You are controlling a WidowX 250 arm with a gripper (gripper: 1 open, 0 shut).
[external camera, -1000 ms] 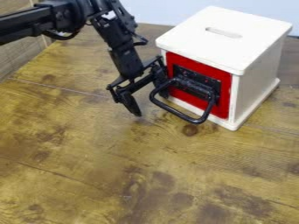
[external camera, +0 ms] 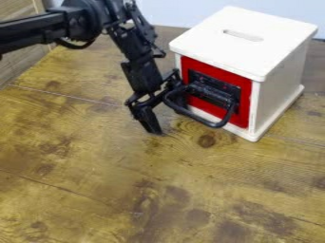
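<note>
A white box with a slot in its top stands on the wooden floor at the right. Its red front carries a black panel with a black loop handle sticking out low toward the floor. My black arm comes in from the upper left. The gripper hangs low, close to the floor just left of the handle. Whether its fingers are open or shut is hard to make out.
The wooden floor is clear in front and to the left. A pale wooden panel stands at the left edge, and a light wall runs behind.
Over the last second my gripper has shifted slightly and sits low by the handle's left side. The box looks unmoved.
</note>
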